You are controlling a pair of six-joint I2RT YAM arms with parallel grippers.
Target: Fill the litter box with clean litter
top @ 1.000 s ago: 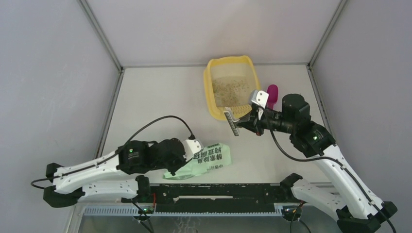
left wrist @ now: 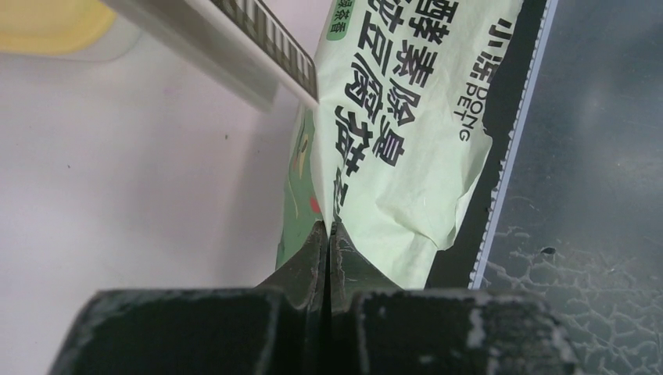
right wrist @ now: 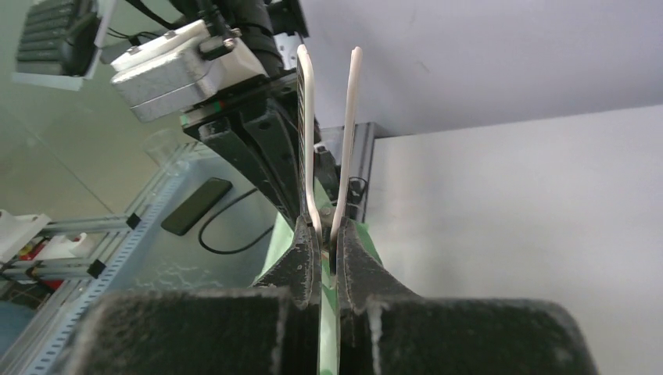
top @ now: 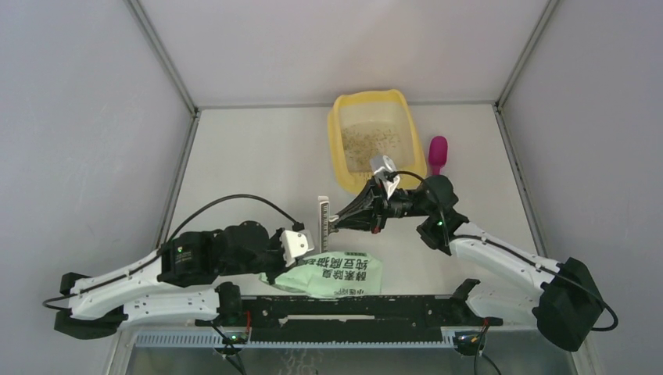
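Note:
The pale green litter bag (top: 344,273) lies near the table's front edge, with dark printed characters. In the left wrist view, my left gripper is shut on a pinched edge of the bag. A thin white clip with a printed ruler scale (top: 323,223) sticks out from my right gripper, which is shut on the end where the clip's two slim arms meet. Those arms spread in a V beyond the fingertips. In the left wrist view the blurred clip (left wrist: 258,47) hangs close to the bag's edge. The yellow litter box (top: 337,144) stands at the back, a little litter across its floor.
A magenta scoop (top: 438,152) lies right of the box. Grey walls close off the sides and back. Beyond the front edge, a dark phone (right wrist: 195,205) and a cable show in the right wrist view. The table's back left part is clear.
My right arm has swung left and forward, carrying the white clip from beside the box to the bag. The left gripper and bag have shifted slightly, and the bag's right end now reaches farther right.

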